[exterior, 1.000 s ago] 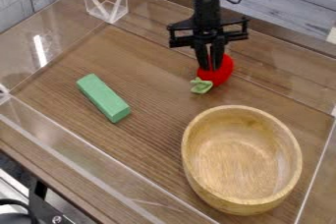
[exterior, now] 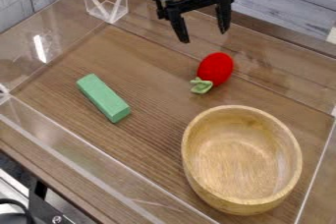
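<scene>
My gripper (exterior: 194, 16) is at the top centre of the camera view, open, its black fingers spread with nothing seen between them. Below it and a little to the right lies a red fruit with a green leafy top (exterior: 215, 68), apparently a strawberry, on the wooden table (exterior: 79, 140). A green block (exterior: 102, 98) lies to the lower left, apart from the fruit.
A large yellow-tan bowl (exterior: 243, 159) fills the lower right. A clear plastic object (exterior: 105, 2) stands at the upper left. A dark round item is cut off at the bottom-left corner. The middle and left of the table are mostly bare.
My gripper has risen from just over the red fruit up and back to the top of the view, leaving the fruit lying where it was.
</scene>
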